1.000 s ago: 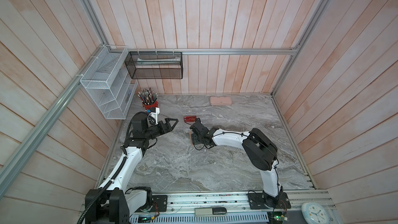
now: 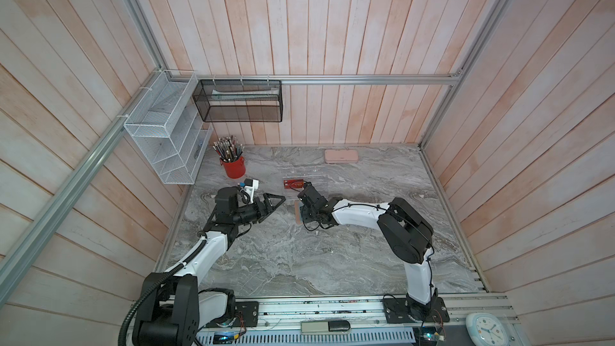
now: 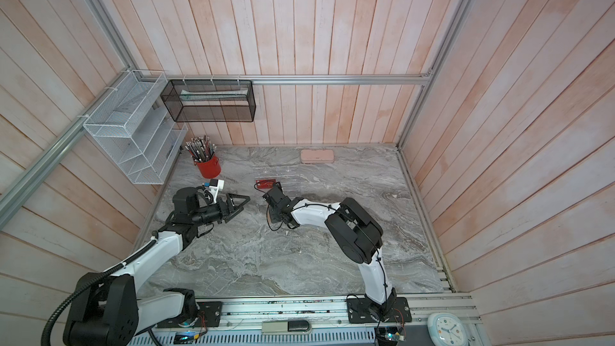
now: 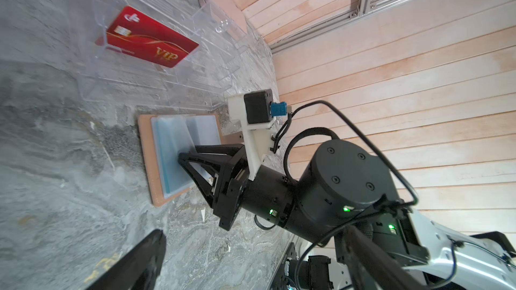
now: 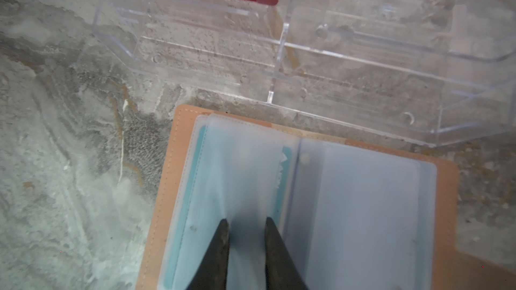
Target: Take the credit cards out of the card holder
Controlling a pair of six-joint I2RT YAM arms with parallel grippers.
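Note:
The card holder, a tan folder (image 4: 146, 150) with clear bluish sleeves (image 4: 166, 145), lies open and flat on the table in the left wrist view. My right gripper is over its left-hand sleeve, with a narrow gap between the fingertips and no card visible between them. Whether the tips touch the plastic, I cannot tell. A red card (image 4: 147, 40) printed "VIP" rests in a clear acrylic tray (image 4: 177, 88) behind the holder. To the holder's left, my left gripper stands wide open and empty, its blurred fingers at the view's bottom edge.
Near the back wall lies a pink case (image 2: 341, 156). A red bucket of brushes (image 2: 235, 168) stands at the back left, below a black mesh rack (image 2: 168, 121). The front and right of the table (image 2: 358, 262) are clear.
My left gripper has moved right and slightly forward, toward the holder. The right arm has shifted a little to the right, so more of the holder's left edge shows.

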